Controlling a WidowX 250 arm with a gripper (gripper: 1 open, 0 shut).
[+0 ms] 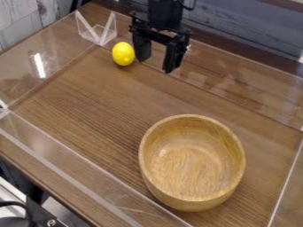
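My black gripper (158, 50) is at the top middle of the camera view, fingers pointing down and spread open, with nothing visible between them. A small yellow object (123, 54) stands on the wooden table just left of it. A large tan oval bowl (190, 169) sits empty in the lower middle.
A clear plastic corner piece is at the top left, and another lies at the left edge. The wooden table (83, 115) is clear between the gripper and the bowl and to the right.
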